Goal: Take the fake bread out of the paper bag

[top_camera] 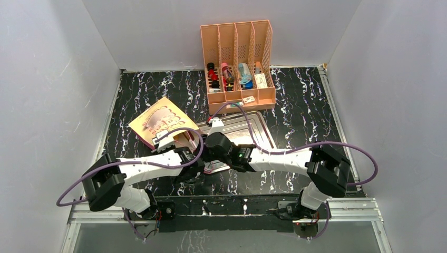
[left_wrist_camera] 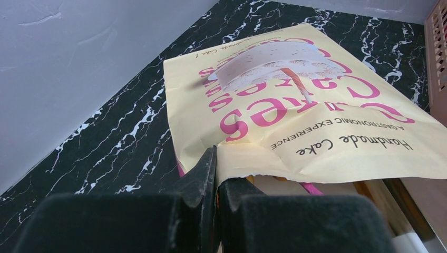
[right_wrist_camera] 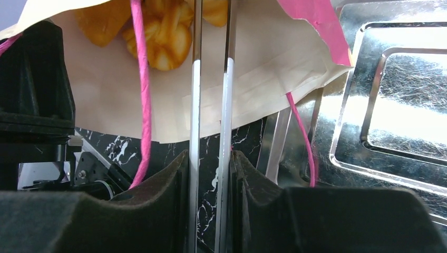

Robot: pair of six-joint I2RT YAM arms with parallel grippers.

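The cream paper bag (top_camera: 162,120) with pink lettering lies at the left of the table in the top view, its mouth towards my arms. My left gripper is shut on the edge of the bag's opening (left_wrist_camera: 232,171), holding a fold of paper. My right gripper is shut on a pair of slim metal tongs (right_wrist_camera: 225,116), whose two arms reach into the bag. Inside, golden-brown fake bread (right_wrist_camera: 167,50) shows beside and behind the tongs. The tongs' far ends run out of frame, so whether they grip bread is hidden.
A metal tray (top_camera: 258,126) sits beside the bag, partly under my right arm. Pink string handles (right_wrist_camera: 143,89) hang across the bag's mouth. An orange divided rack (top_camera: 237,97) holding small items stands at the back. Bare marbled table (top_camera: 300,105) shows at the right.
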